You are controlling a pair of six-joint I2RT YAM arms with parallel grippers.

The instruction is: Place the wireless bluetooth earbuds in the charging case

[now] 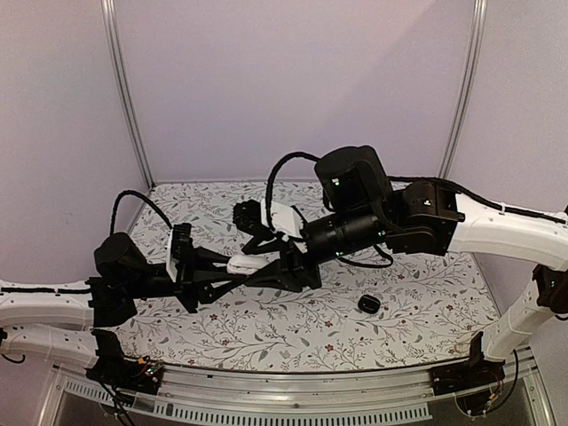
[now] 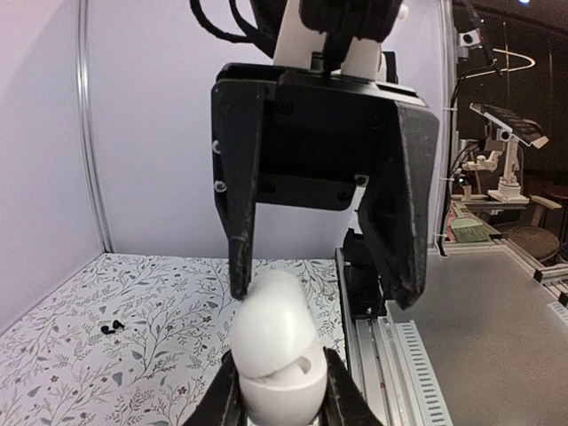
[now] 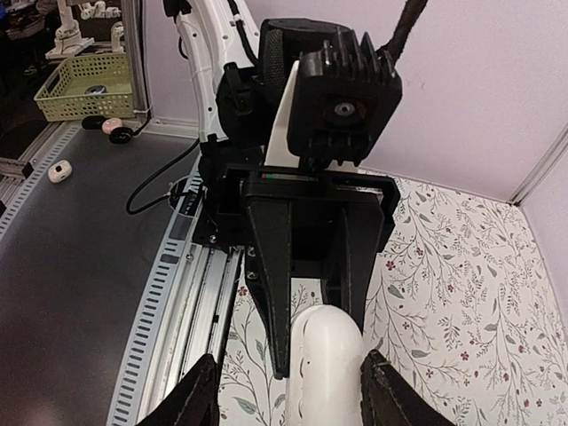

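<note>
The white charging case is held up between the two arms. My left gripper is shut on it, as the left wrist view shows the white case between the fingertips. My right gripper surrounds the case from the other side, its fingers spread on either side; in the left wrist view its fingertips sit at the case's upper end. In the right wrist view the case stands between both grippers' fingers. I cannot tell whether an earbud is inside.
A small black object lies on the flowered table right of the grippers. The rest of the table surface is mostly clear. A green basket is outside the work area.
</note>
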